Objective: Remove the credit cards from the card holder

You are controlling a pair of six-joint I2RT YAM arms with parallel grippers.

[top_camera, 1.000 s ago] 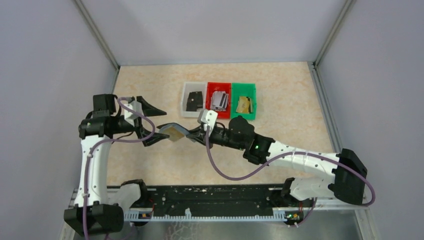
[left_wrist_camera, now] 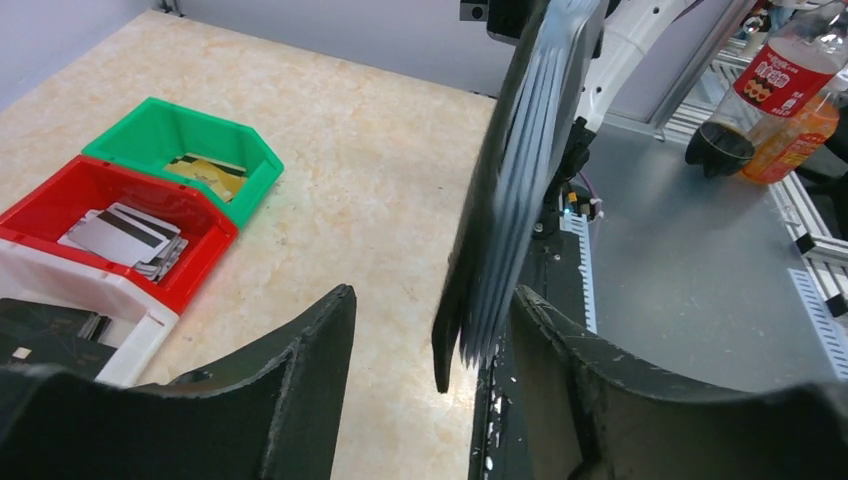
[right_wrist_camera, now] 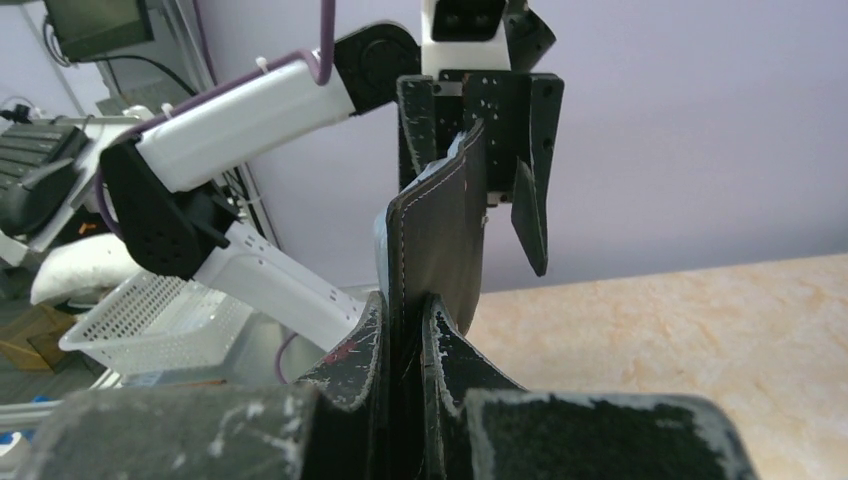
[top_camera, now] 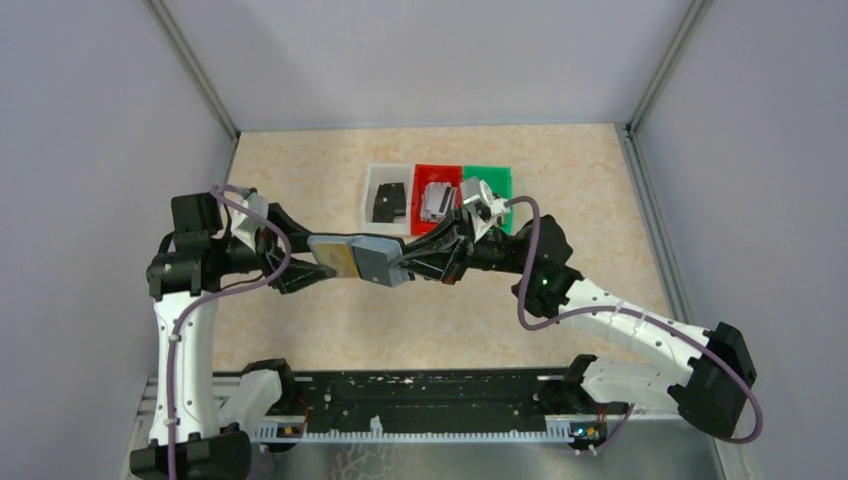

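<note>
A dark card holder [top_camera: 381,259] with clear sleeves and a gold card [top_camera: 335,256] hangs between the arms. My right gripper is shut on one end of it; in the right wrist view its stitched leather side [right_wrist_camera: 437,240] rises from the fingertips. My left gripper is part open around the holder's other end. In the left wrist view the stack of sleeves [left_wrist_camera: 510,230] is seen edge-on between those fingers, with a visible gap on the left side.
Behind, on the tabletop, stand a white bin [top_camera: 368,200] with a black item, a red bin [top_camera: 426,172] with cards and a green bin [top_camera: 490,174] with yellow cards, partly behind the right arm. The front of the tabletop is clear.
My right gripper has moved right and up the frame with the holder, which now lies flatter and more stretched out. The left gripper's fingers have closed partway and shifted slightly.
</note>
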